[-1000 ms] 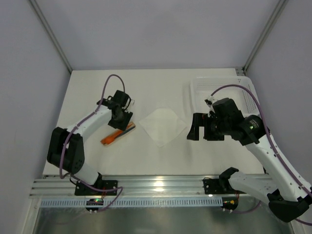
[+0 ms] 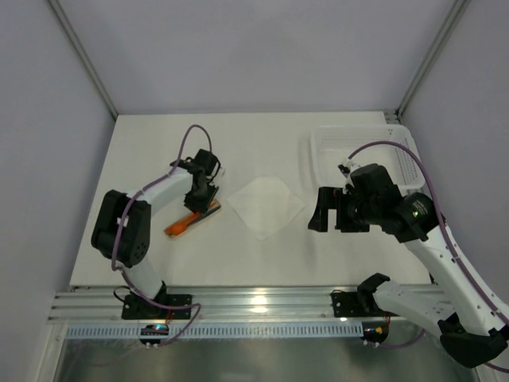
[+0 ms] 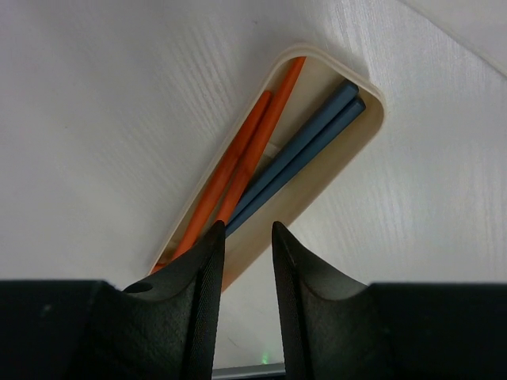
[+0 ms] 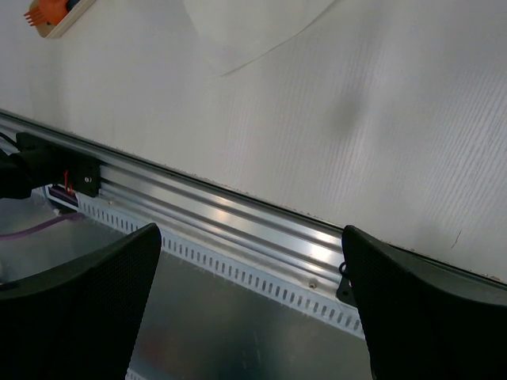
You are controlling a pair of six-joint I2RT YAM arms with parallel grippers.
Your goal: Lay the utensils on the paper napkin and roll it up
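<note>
A narrow tan tray lies slanted on the left of the table, holding orange utensil handles and blue utensil handles side by side. In the top view, an orange utensil end shows at its near-left part. My left gripper hovers over the tray, fingers part open, with nothing held between them. The white napkin is spread flat, corner toward the front, right of the tray. My right gripper stands wide open and empty to the right of the napkin.
A white rectangular basket stands at the back right, partly behind the right arm. The table is clear behind the napkin and in front of it. A metal rail runs along the front edge.
My left gripper has shifted slightly right and toward the front over the tray, its arm swinging right. The right gripper moved very slightly right and forward. Tray and napkin stay put.
</note>
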